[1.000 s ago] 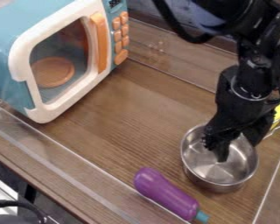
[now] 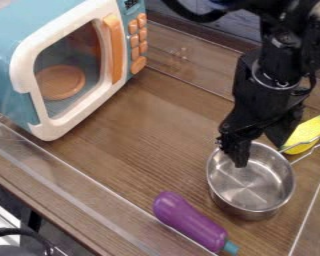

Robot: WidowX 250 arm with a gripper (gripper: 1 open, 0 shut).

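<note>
My black gripper (image 2: pixel 251 140) hangs above the back edge of a steel pot (image 2: pixel 250 188), open, its lower fingertips near the rim; I cannot make out anything between them. The pot stands on the wooden counter at the right. Behind it, at the right, a yellow object (image 2: pixel 307 132) is partly hidden by the arm and the pot's wire handle. A purple eggplant-like object (image 2: pixel 188 218) lies in front of the pot to the left.
A toy blue microwave (image 2: pixel 16 70) with orange buttons and an open window fills the back left. The counter's middle (image 2: pixel 136 150) is clear. Clear rails run along the front left edge and the back.
My gripper has risen and shifted from over the pot's inside toward its back edge, uncovering more of the pot's interior. The pot and other objects look unmoved.
</note>
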